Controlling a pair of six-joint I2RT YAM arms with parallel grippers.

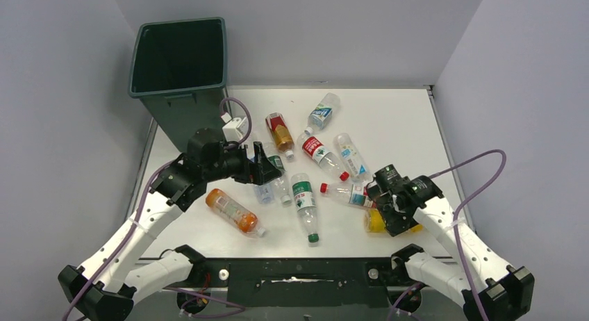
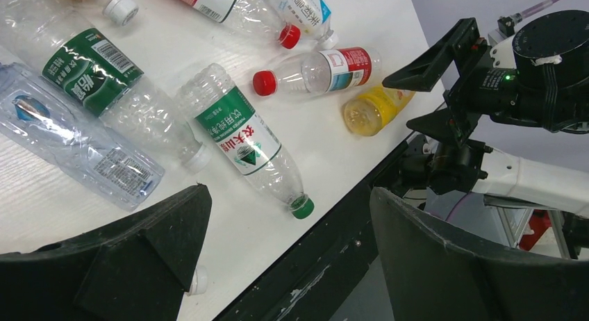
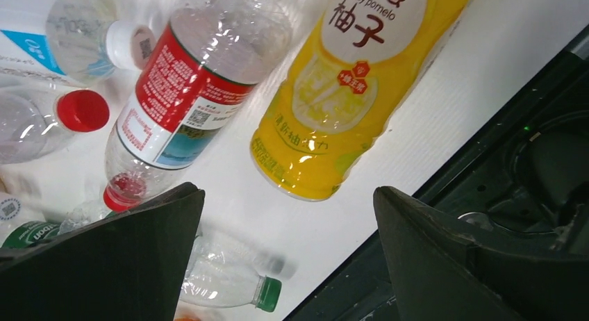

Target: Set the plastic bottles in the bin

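Note:
Plastic bottles lie on the white table: green-labelled (image 1: pixel 303 196), orange (image 1: pixel 233 211), brown (image 1: pixel 280 133), red-labelled (image 1: pixel 318 151), clear (image 1: pixel 321 116), blue-labelled (image 1: pixel 351 154). My left gripper (image 1: pixel 264 165) hangs open over the middle-left bottles, nothing between its fingers. My right gripper (image 1: pixel 390 210) is open over the yellow bottle (image 3: pixel 347 112) at the front right; a red-capped bottle (image 3: pixel 180 99) lies beside it.
The dark green bin (image 1: pixel 179 112) stands at the back left. The back-right of the table (image 1: pixel 396 112) is clear. A black rail runs along the front edge.

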